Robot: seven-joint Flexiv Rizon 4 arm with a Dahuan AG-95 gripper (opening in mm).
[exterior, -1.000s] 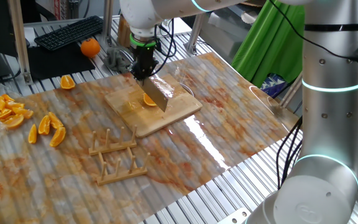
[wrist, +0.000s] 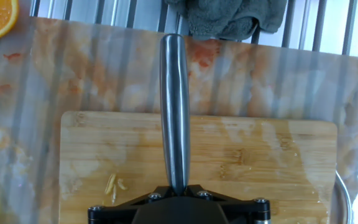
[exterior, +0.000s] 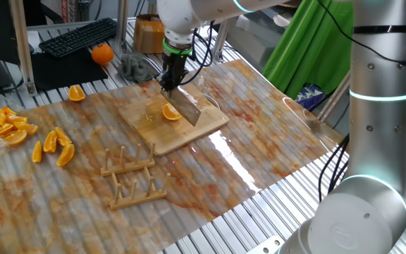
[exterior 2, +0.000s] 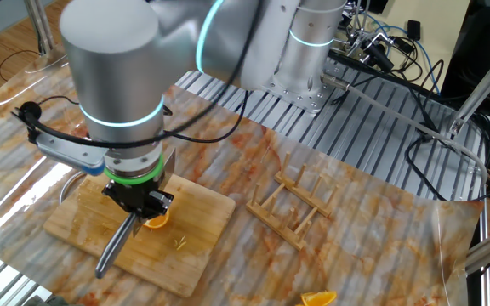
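Observation:
My gripper (exterior: pixel 168 87) is shut on the handle of a cleaver, whose broad blade (exterior: pixel 187 107) hangs over the cutting board. An orange piece (exterior: pixel 169 112) lies on the wooden cutting board (exterior: pixel 159 146), close beside the blade; whether the two touch I cannot tell. In exterior view 2 the gripper (exterior 2: pixel 139 202) partly covers that orange piece (exterior 2: pixel 158 220), and the steel handle (exterior 2: pixel 115 246) sticks out toward the camera. Seen from the wrist, the handle (wrist: pixel 174 106) points up the frame from the fingers, over the board (wrist: pixel 260 155). The blade is hidden there.
A wooden peg rack (exterior: pixel 134 178) stands in front of the board. Several orange wedges (exterior: pixel 50 142) and a heap of pieces (exterior: pixel 4 125) lie to the left. A whole orange (exterior: pixel 102 54) and a grey cloth (exterior: pixel 138 68) are at the back. The front right of the table is clear.
In exterior view 1 the arm, with the cleaver in its gripper, has shifted to the right across the board. The orange piece and the board have stayed put.

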